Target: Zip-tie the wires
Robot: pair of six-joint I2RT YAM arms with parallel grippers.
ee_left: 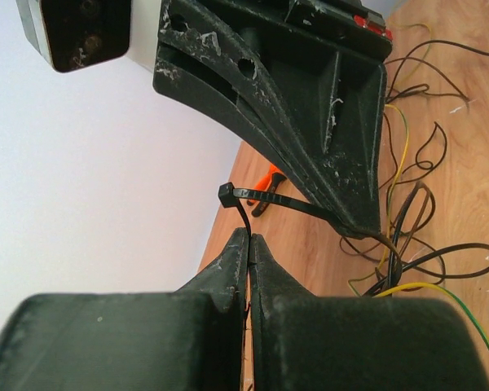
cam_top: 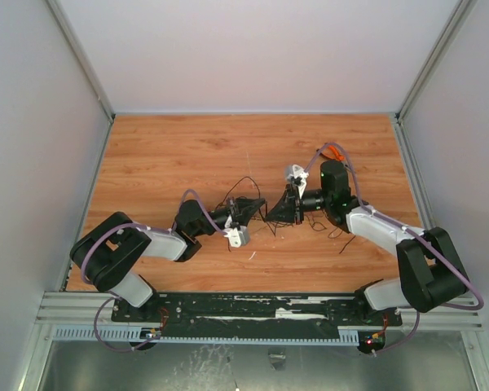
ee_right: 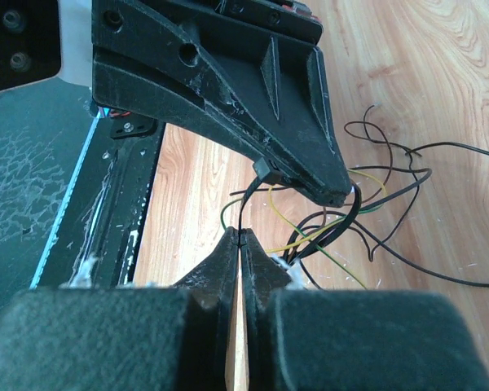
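Observation:
A thin black zip tie (ee_left: pixel 281 199) stretches between my two grippers, its small square head (ee_left: pixel 227 194) in the open air. From that head, a thin strip drops into the tips of my left gripper, which is shut on it. My right gripper is shut on another stretch of the zip tie (ee_right: pixel 246 191), with the head (ee_right: pixel 266 171) close beside the left fingertips. Both grippers meet tip to tip above the loose black, yellow and green wires (ee_right: pixel 330 228). Whether the tie fully encircles the wires is hard to make out.
Orange-handled pliers (cam_top: pixel 332 152) lie at the back right of the wooden table. Loose wire ends (cam_top: pixel 334 232) spread beneath and right of the right gripper. The back and left of the table are otherwise clear.

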